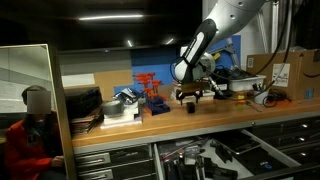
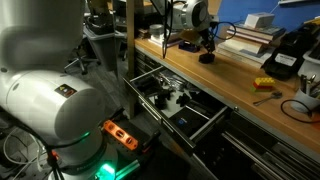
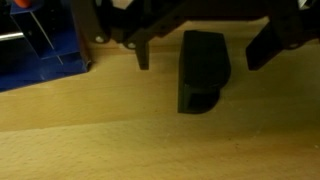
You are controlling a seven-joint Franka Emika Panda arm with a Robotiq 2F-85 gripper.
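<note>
A small black block-like object point(image 3: 204, 68) stands on the wooden worktop point(image 3: 110, 125), well back from its front edge. My gripper is open over it, one finger point(image 3: 142, 52) to the left of the object and the other finger point(image 3: 264, 48) to its right. A gap shows on both sides, so neither finger touches it. In exterior view 1 the dark object point(image 1: 191, 107) is just below the gripper. From exterior view 2 the same object point(image 2: 206, 57) shows on the worktop, beneath the arm's end.
A blue bin point(image 3: 45, 45) lies left of the object in the wrist view. Open drawers point(image 2: 180, 108) filled with tools sit below the worktop. Books point(image 2: 250, 40) and a yellow-red block point(image 2: 264, 84) are farther along. A person point(image 1: 35, 140) sits at the left.
</note>
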